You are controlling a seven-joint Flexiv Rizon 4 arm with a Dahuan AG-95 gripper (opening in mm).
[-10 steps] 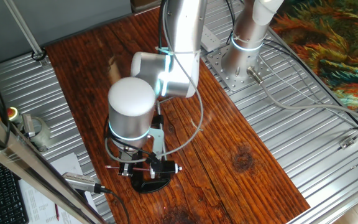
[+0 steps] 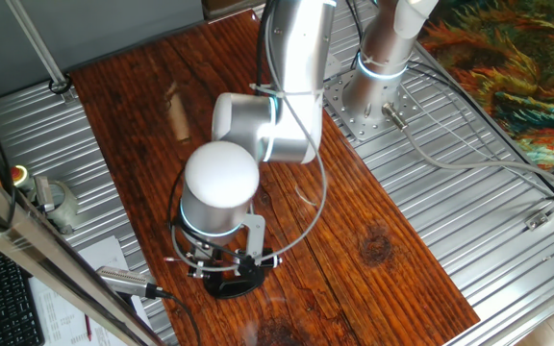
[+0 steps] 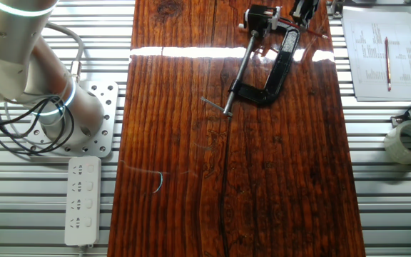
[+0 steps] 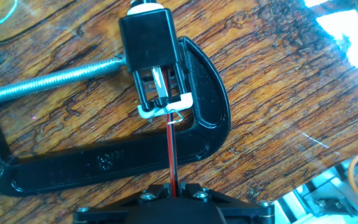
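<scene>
A black G-clamp (image 4: 73, 168) with a silver screw (image 4: 61, 81) lies on the wooden board, also visible in exterior view 2 (image 3: 273, 82). Over its upper arm in the wrist view is a black block (image 4: 148, 40) with a white end piece (image 4: 166, 107). A thin red-and-black shaft (image 4: 171, 149) runs from this block to my gripper, whose dark fingers appear shut around it at the bottom edge. In exterior view 1 the arm's wrist partly covers the gripper and clamp (image 2: 234, 281). Whether block and clamp touch is unclear.
The brown wooden board (image 3: 170, 207) is largely clear. A power strip (image 3: 83, 200) and the arm's base plate stand at its side. Papers (image 3: 384, 57) and a roll of clear tape (image 3: 409, 141) lie on the other side.
In exterior view 1 the arm's wrist has shifted right and slightly downward, tilting over the clamp. The black block has barely shifted; the clamp looks still.
</scene>
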